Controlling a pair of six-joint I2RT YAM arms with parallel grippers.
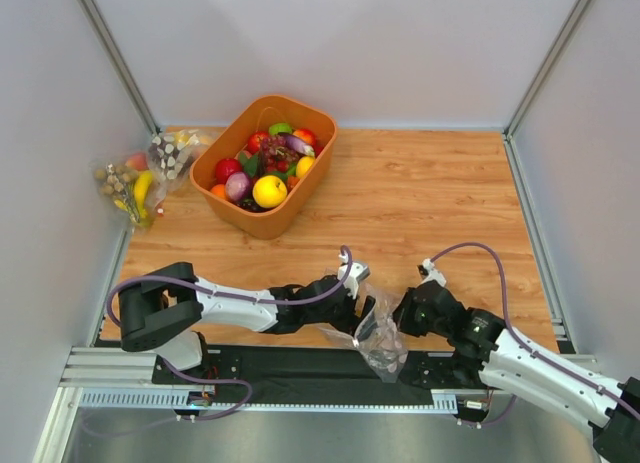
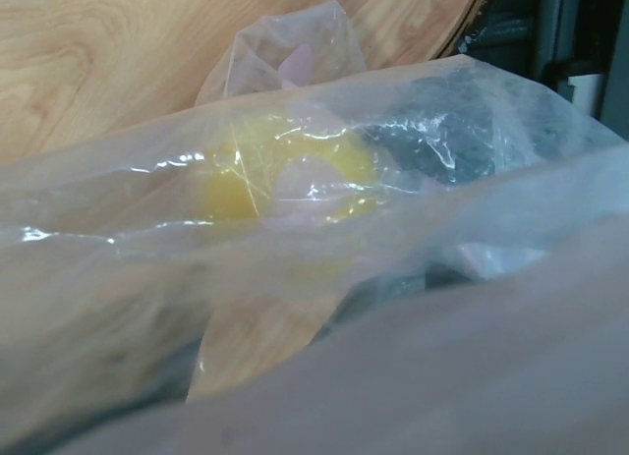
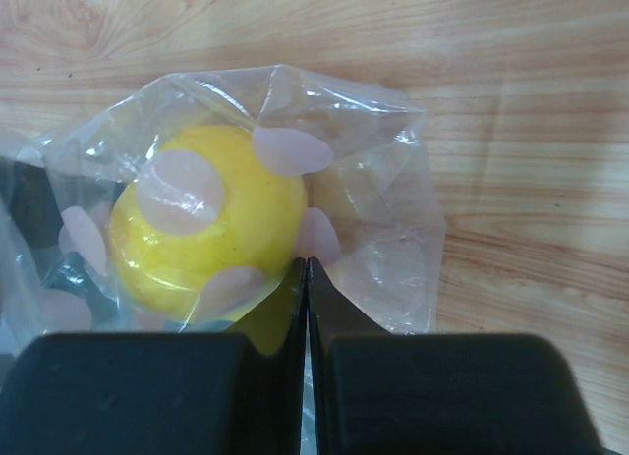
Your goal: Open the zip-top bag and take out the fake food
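Observation:
A clear zip top bag with pale spots lies at the table's front edge between my two grippers. Through its film a yellow, round fake food shows clearly in the right wrist view. My left gripper stands open at the bag's left end, one dark finger against or inside the plastic. Film covers most of the left wrist view and hides the left fingers there. Shut, my right gripper has its tips over the bag beside the yellow food. Whether film is pinched between them I cannot tell.
At the back left, an orange bin holds several fake fruits and vegetables. Two more filled bags, one with a banana, lie left of it. Bare wood fills the middle and right.

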